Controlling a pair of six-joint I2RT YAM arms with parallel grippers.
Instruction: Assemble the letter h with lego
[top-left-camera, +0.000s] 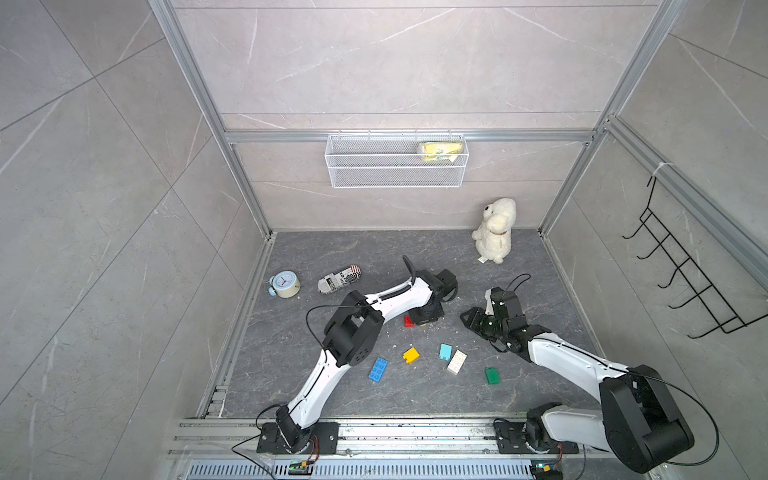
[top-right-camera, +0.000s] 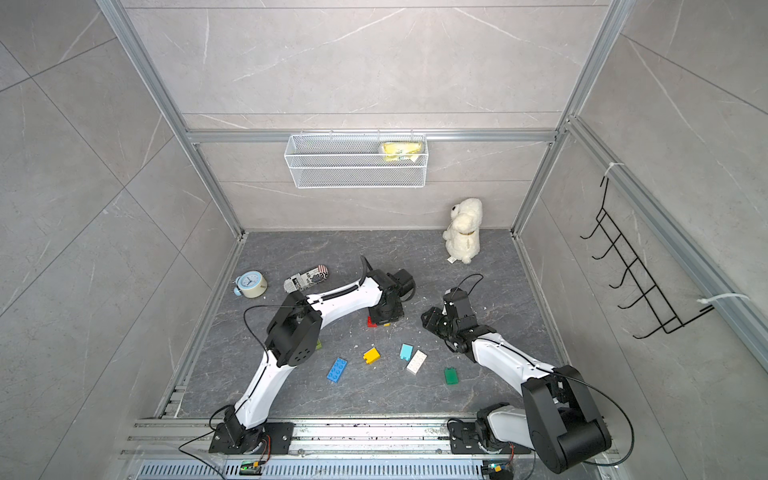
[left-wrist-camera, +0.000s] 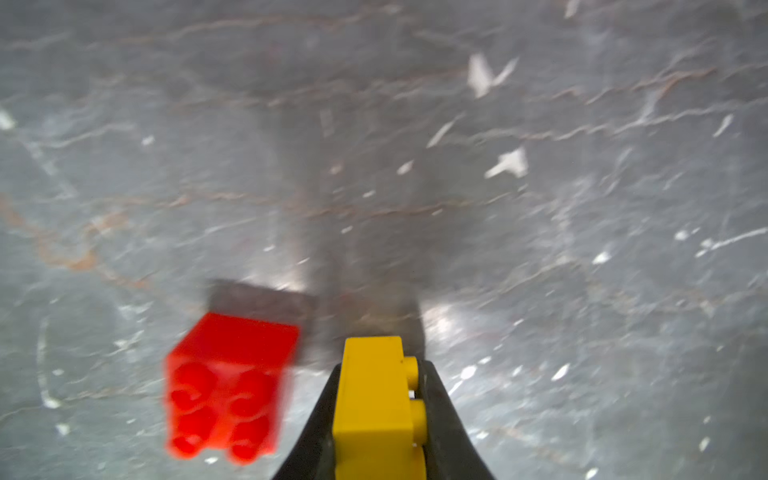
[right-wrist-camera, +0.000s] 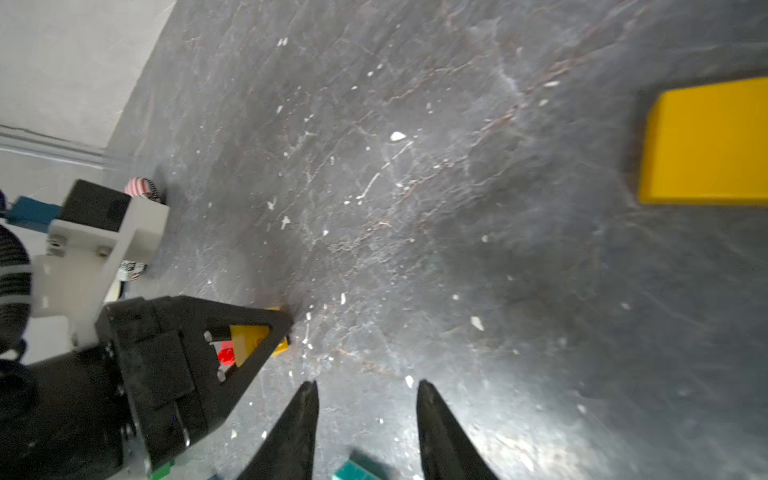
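My left gripper is shut on a small yellow brick (left-wrist-camera: 372, 400), its studs facing the right finger. Just left of it, apart, a red brick (left-wrist-camera: 224, 392) lies studs up on the floor; from the top left only a bit of the red brick (top-left-camera: 409, 321) shows beside the left hand. Whether the held brick touches the floor, I cannot tell. To the right of the left hand, my right gripper hangs with its fingers apart and nothing between them. Another yellow brick (right-wrist-camera: 712, 144) lies at the right of its wrist view.
Nearer the front lie a blue brick (top-left-camera: 377, 369), a yellow brick (top-left-camera: 411, 355), a light blue brick (top-left-camera: 445, 351), a white brick (top-left-camera: 456, 362) and a green brick (top-left-camera: 492, 375). A clock (top-left-camera: 284, 284), a can (top-left-camera: 339, 278) and a plush toy (top-left-camera: 495, 230) stand farther back.
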